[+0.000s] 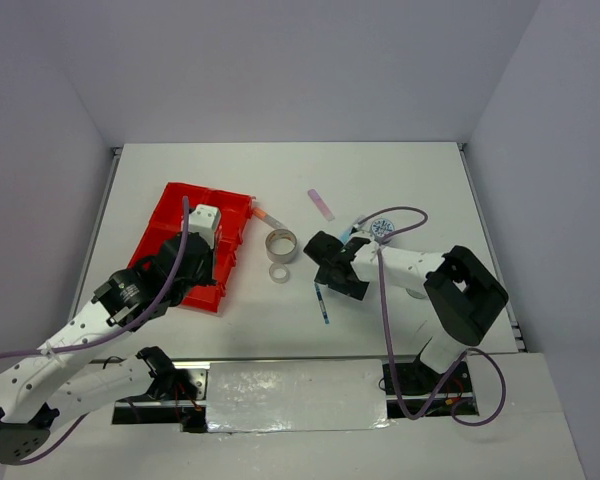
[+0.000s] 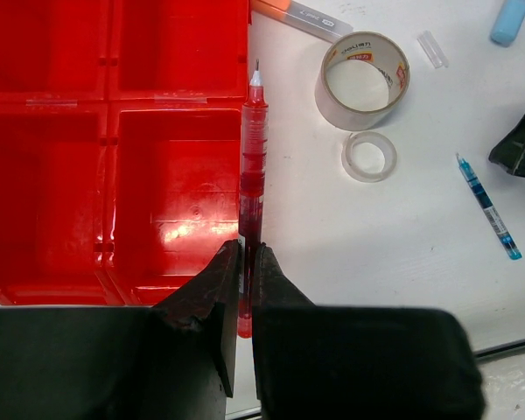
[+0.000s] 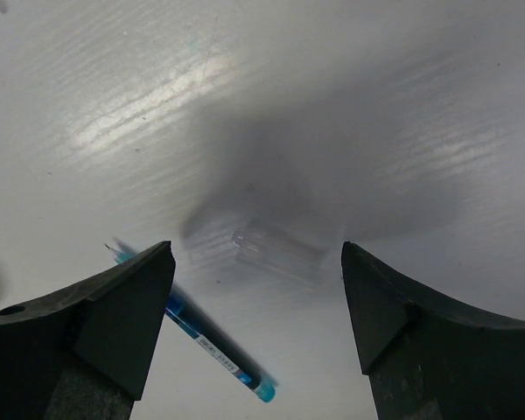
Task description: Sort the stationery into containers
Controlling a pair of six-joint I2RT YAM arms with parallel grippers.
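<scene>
My left gripper is shut on a red pen [image 2: 252, 149], upright in its view along the right edge of the red divided container [image 1: 160, 220]. My right gripper stands part open low over the table, with a small clear plastic piece [image 3: 276, 255] lying between and below its fingers. A blue pen [image 3: 206, 341] lies beside it, partly behind the left finger. A tape roll [image 1: 281, 234], a smaller clear roll [image 1: 279, 274] and an orange marker [image 2: 302, 17] lie right of the container.
A pink item [image 1: 320, 204] lies at the back middle. Blue items [image 1: 382, 226] sit behind the right arm. The back of the table and the front middle are mostly clear.
</scene>
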